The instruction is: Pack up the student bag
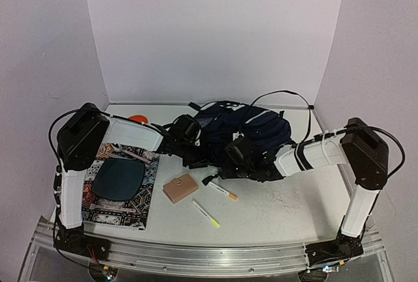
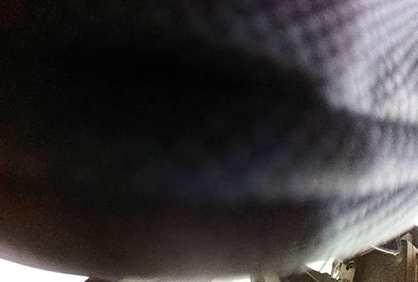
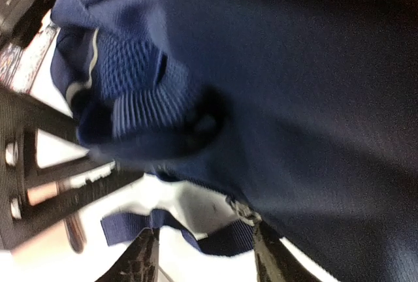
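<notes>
The dark blue bag point(image 1: 261, 126) lies at the back middle of the table. My left gripper point(image 1: 198, 159) is at its front left edge; in the right wrist view its black fingers point(image 3: 78, 190) meet the folded blue fabric, and how its fingers stand is unclear. Dark blurred cloth fills the left wrist view. My right gripper is at the bag's front, its two fingertips apart, with a zipper edge and a loose strap point(image 3: 225, 239) just beyond them. A tan wallet point(image 1: 181, 188), an orange-ended marker point(image 1: 224, 191) and a yellow-ended marker point(image 1: 206, 213) lie in front.
On the left a patterned mat point(image 1: 140, 215) carries a dark green plate-like piece point(image 1: 118, 179) and cutlery. Something orange point(image 1: 138, 119) shows behind the left arm. The front right of the table is clear.
</notes>
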